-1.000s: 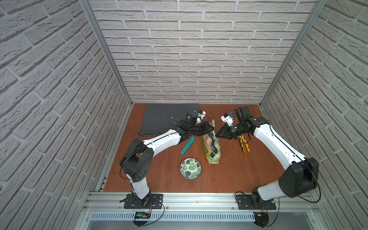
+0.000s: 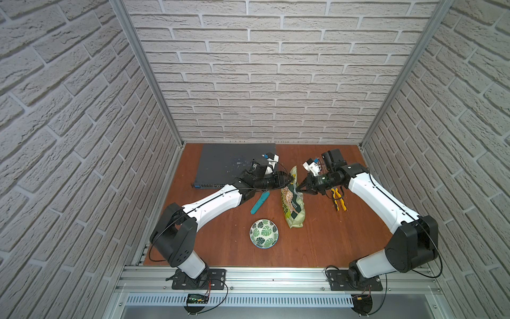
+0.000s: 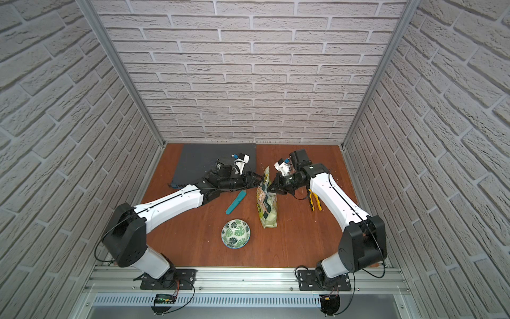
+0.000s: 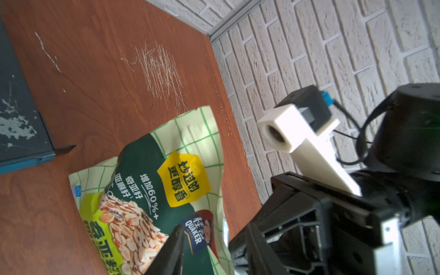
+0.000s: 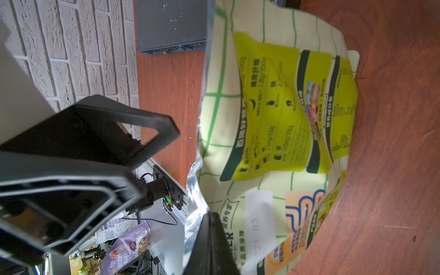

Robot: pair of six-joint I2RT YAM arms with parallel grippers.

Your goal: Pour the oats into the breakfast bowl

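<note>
The oats bag [image 2: 293, 204], pale with green grid lines, stands upright on the table, right of and behind the leaf-patterned bowl [image 2: 264, 234]. My left gripper is partly open at the bag's upper edge; its dark fingers [image 4: 170, 249] overlap the printed front in the left wrist view. From the other side, my right gripper is shut against the bag's silvery edge. Its fingertips meet where the foil folds, and whether they pinch any film cannot be made out. No oats show in the bowl; the bag's inside is hidden.
A teal strip-like object [image 2: 259, 202] lies left of the bag, behind the bowl. Yellow-handled tools [image 2: 339, 199] lie beneath the right arm. A dark flat box [image 2: 223, 164] fills the back left. The front right table is clear.
My right gripper has come left against the bag. The bag and bowl have stayed nearly in place.
</note>
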